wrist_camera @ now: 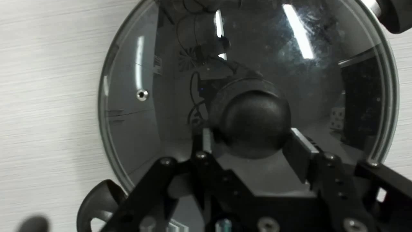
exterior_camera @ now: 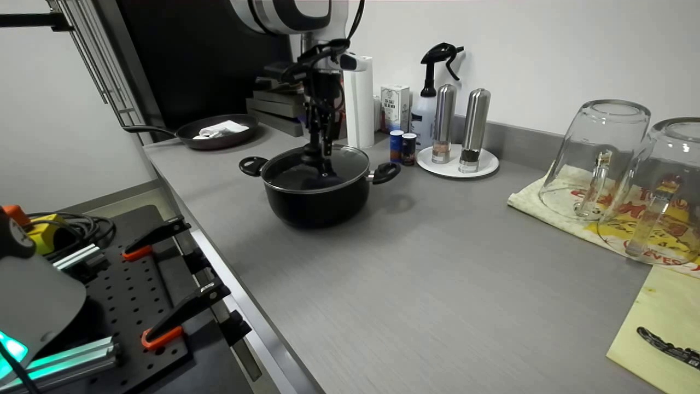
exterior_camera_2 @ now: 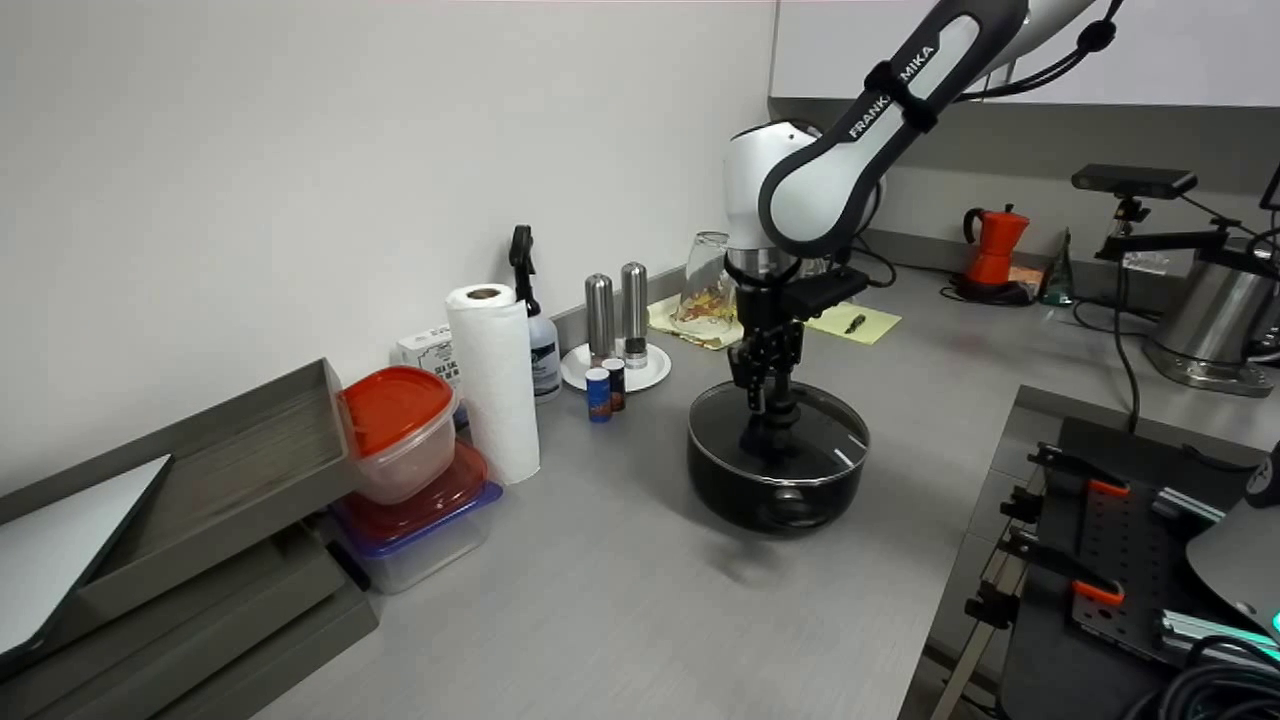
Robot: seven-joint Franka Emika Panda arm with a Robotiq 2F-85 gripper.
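A black two-handled pot [exterior_camera: 318, 207] stands on the counter under its glass lid [exterior_camera: 282, 172]. From above, my gripper straddles the lid's round black knob [wrist_camera: 257, 121], with one finger on either side. The fingers are part open; a small gap shows at the left finger [wrist_camera: 207, 141], while the right one appears very close to the knob. In the second exterior view the gripper [exterior_camera_2: 770, 402] points straight down over the lid's middle and partly hides the knob. The lid lies level on the pot.
Behind the pot are a paper towel roll [exterior_camera_2: 494, 384], small shakers [exterior_camera_2: 599, 394] and a white plate [exterior_camera: 458, 164] with two grinders. A frying pan [exterior_camera: 223, 139] is farther left, glass mugs [exterior_camera: 594, 157] to the right. The counter's front is clear.
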